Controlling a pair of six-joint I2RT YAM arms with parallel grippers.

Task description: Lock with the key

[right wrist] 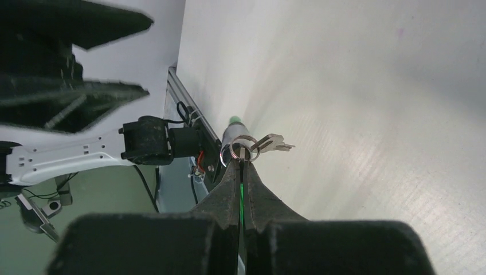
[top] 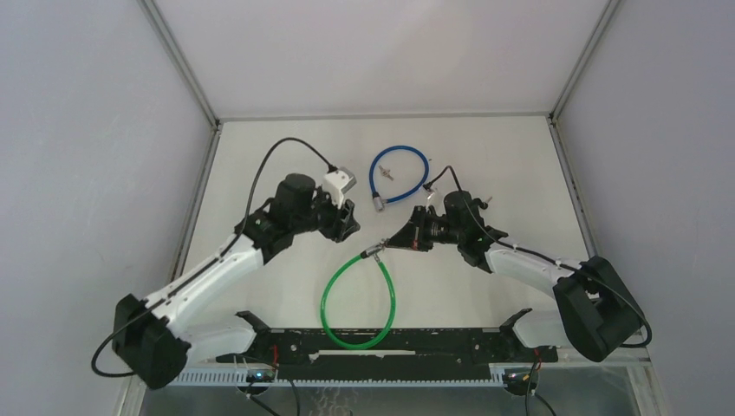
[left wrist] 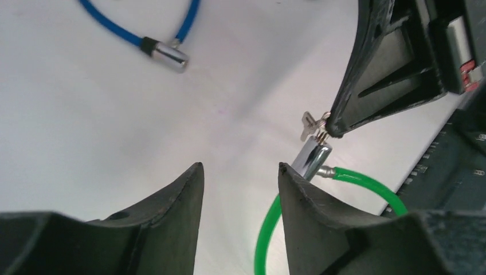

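A green cable lock (top: pixel 389 295) forms a loop at the front centre. In the left wrist view its silver cylinder (left wrist: pixel 311 156) has keys on a ring (left wrist: pixel 311 124) at the top end, where my right gripper (top: pixel 387 243) is shut at the key; in the right wrist view the ring (right wrist: pixel 240 148) sits just beyond the shut fingertips. My left gripper (top: pixel 345 227) is up and left of the lock with a gap between its fingers and nothing in it.
A blue cable lock (top: pixel 399 147) with its cylinder (top: pixel 378 201) lies at the back centre, a small key (top: pixel 386 172) inside its loop. The table's left and right parts are clear apart from the arms.
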